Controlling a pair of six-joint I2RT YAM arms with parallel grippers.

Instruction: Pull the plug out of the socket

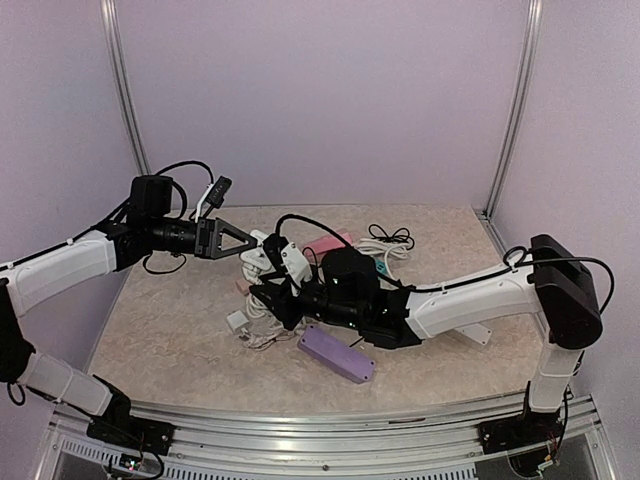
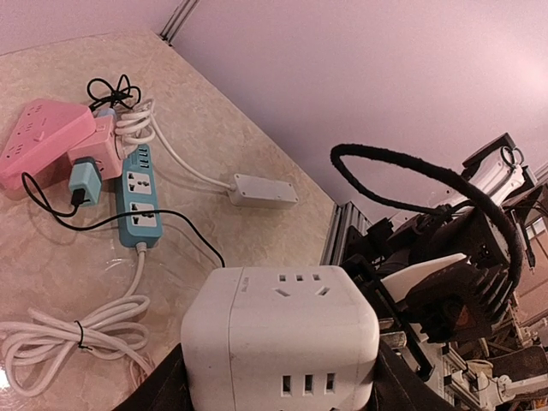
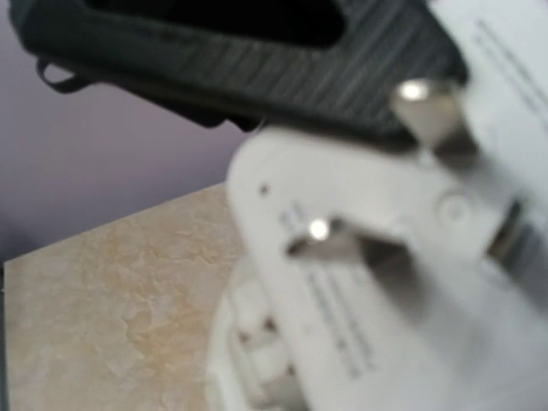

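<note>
A white socket block (image 2: 282,338) with slots on two faces fills the bottom of the left wrist view, between the fingers of my left gripper, which is shut on it. In the top view this left gripper (image 1: 252,243) reaches in from the left above the table. Close by, my right gripper (image 1: 272,296) comes from the right; what its fingers hold is hidden there. Large and blurred in the right wrist view is a white plug face (image 3: 334,325) with bare metal prongs, beside a black finger (image 3: 214,73). Whose finger it is, I cannot tell.
On the table lie a purple strip (image 1: 337,354), a small white plug (image 1: 237,321), a blue power strip (image 2: 139,193), a pink strip (image 2: 41,137), a white box (image 2: 263,191) and coiled white cable (image 2: 81,342). The front left of the table is clear.
</note>
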